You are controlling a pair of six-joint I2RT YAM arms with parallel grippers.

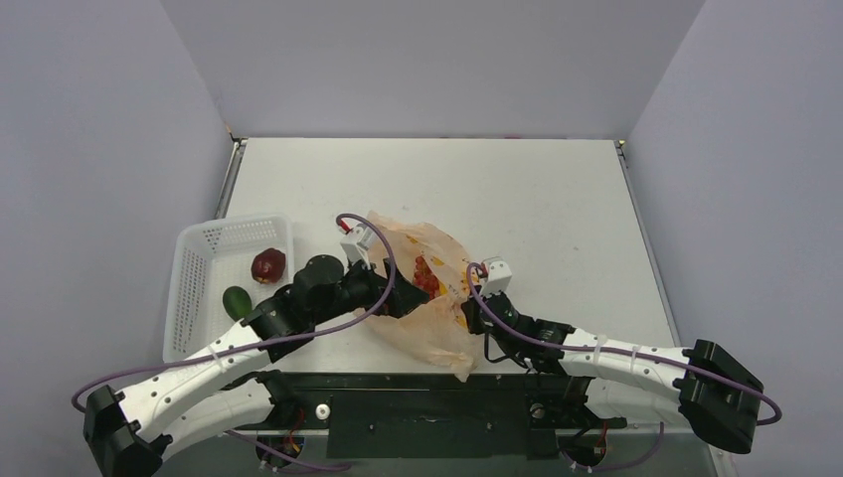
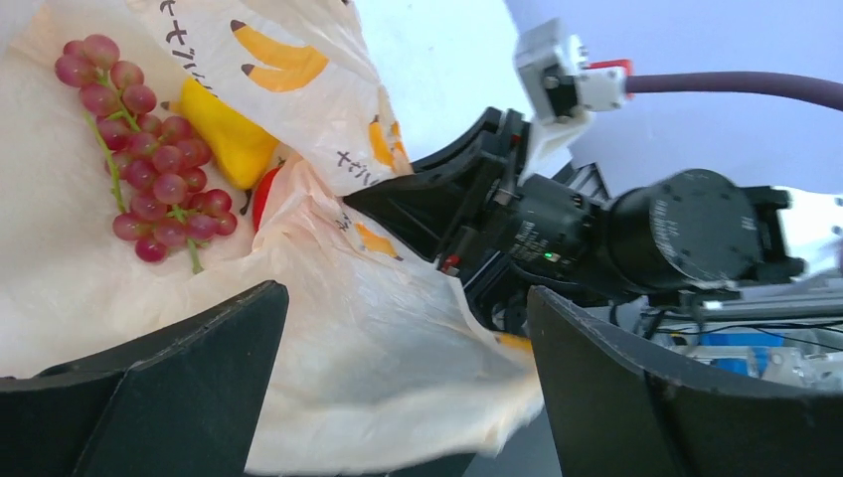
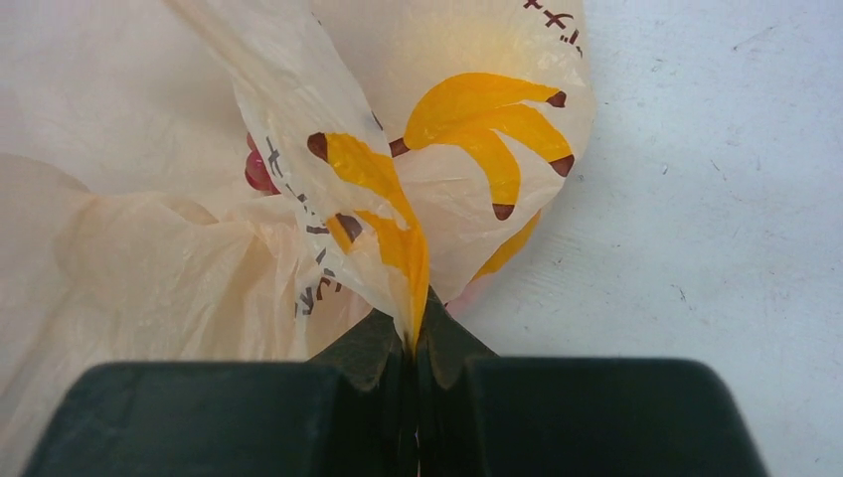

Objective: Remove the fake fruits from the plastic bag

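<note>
The crumpled, translucent plastic bag point(image 1: 427, 343) with banana prints lies at the front middle of the table, its mouth gaping. Inside it, red grapes point(image 2: 149, 164) rest beside a yellow fruit point(image 2: 231, 134); a red fruit point(image 2: 262, 195) is partly covered by a fold. My right gripper is shut on the bag's edge at its right side. Over the bag's left part hangs my left gripper, its fingers point(image 2: 214, 373) wide apart; bag film shows below and between them, not pinched.
A white basket point(image 1: 184, 298) at the left holds a dark red fruit point(image 1: 268, 265) and a green avocado-like fruit point(image 1: 237, 303). The back and right of the table are bare.
</note>
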